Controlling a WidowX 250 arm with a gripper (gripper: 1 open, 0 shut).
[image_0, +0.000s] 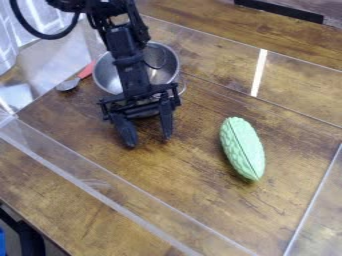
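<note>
The black gripper (144, 130) hangs low over the wooden table, in front of a silver bowl (160, 62), which it partly hides. Its fingers point down, open, with nothing between them. A pale green vegetable-like object (242, 148) lies to the right, apart from the gripper.
A utensil with a red handle and silver head (71, 82) lies left of the bowl. Clear walls or edges border the wooden table (160, 200) at the sides and front. The front middle and back right are free.
</note>
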